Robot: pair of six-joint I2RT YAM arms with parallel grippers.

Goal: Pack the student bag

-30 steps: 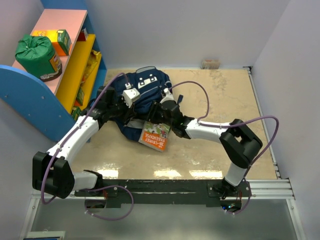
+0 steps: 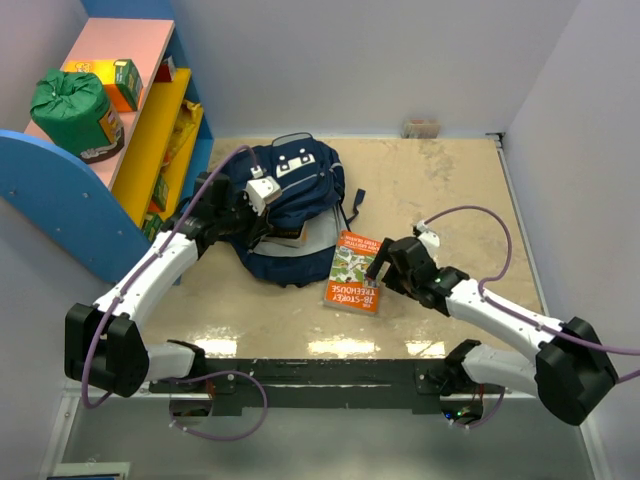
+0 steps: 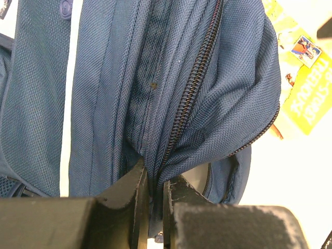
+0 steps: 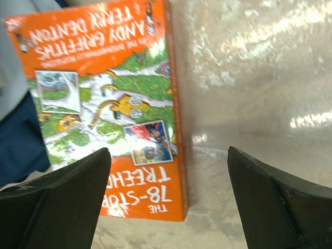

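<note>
A navy backpack point(image 2: 290, 262) lies open on the floor, a book-like item partly visible inside its grey compartment. My left gripper point(image 2: 258, 222) is shut on the bag's zipped fabric edge, which fills the left wrist view between its fingers. To the bag's right, an orange “78-Storey Treehouse” book point(image 2: 350, 275) lies flat, printed cover up; it shows close up in the right wrist view point(image 4: 104, 119). My right gripper point(image 2: 385, 270) stands open over the book's right side, with nothing between its fingers.
A blue shelf unit point(image 2: 70, 210) with yellow and pink shelves, a green drawstring bag point(image 2: 75, 115) and boxes stands at the left. The pale floor point(image 2: 450, 180) is clear behind and right of the book. Walls bound the area at back and right.
My right gripper has moved right, away from the backpack opening, and is open. The book has shifted right and now lies out beside the bag. My left arm has not moved.
</note>
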